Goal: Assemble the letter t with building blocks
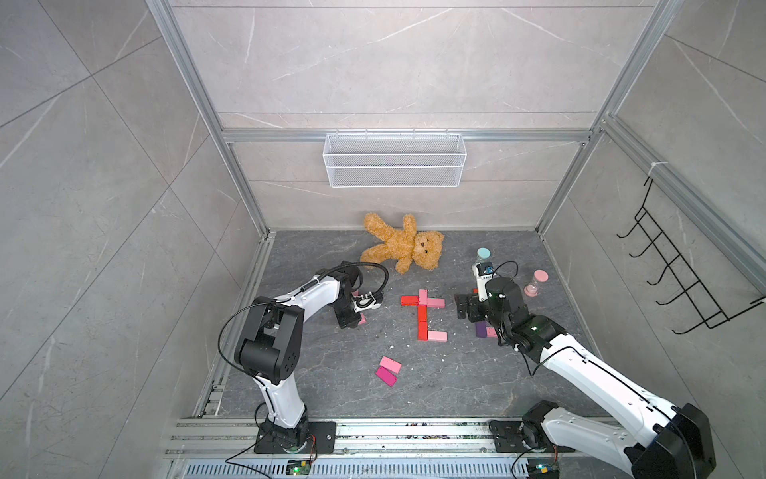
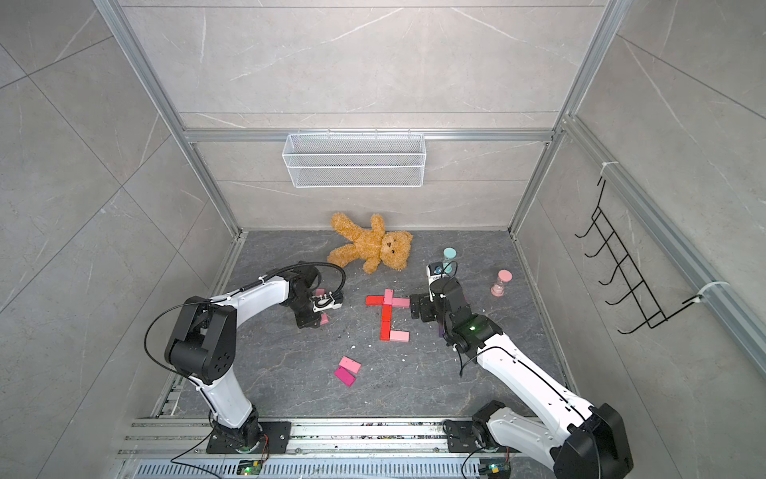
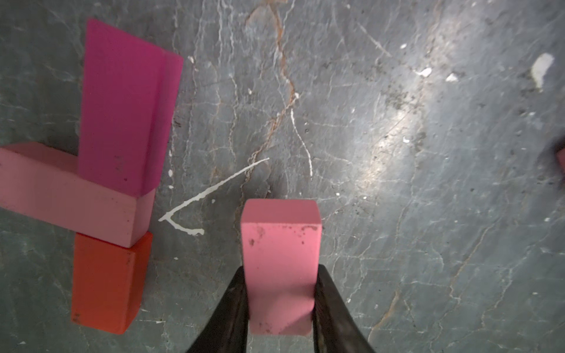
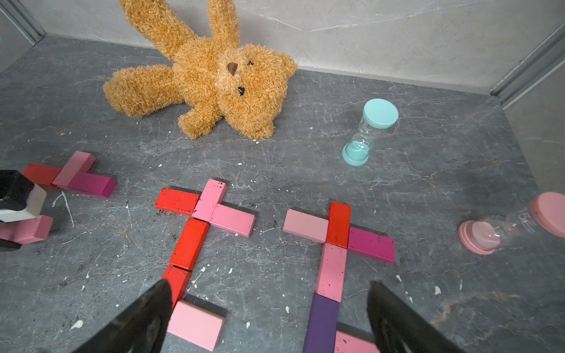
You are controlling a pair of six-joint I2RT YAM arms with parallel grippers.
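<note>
A pink block [image 3: 281, 264] is clamped in my left gripper, its far end pointing away from the fingers. Left of it lie a magenta block [image 3: 120, 111], a pink block [image 3: 70, 191] and a red block [image 3: 106, 285], joined as a crossbar; the held block is apart from them. The right wrist view shows this crossbar [image 4: 73, 168] at far left, near the left gripper. Whether the held block touches the table I cannot tell. My right gripper is open above the table, nothing between its fingers.
A red-and-pink t shape [image 4: 188, 243] lies mid-table; another with a purple block [image 4: 322, 323] lies right of it. Loose pink [image 1: 390, 364] and magenta [image 1: 386, 376] blocks lie nearer the front. A teddy bear [image 4: 206, 76] and two hourglasses [image 4: 379, 114] stand farther out.
</note>
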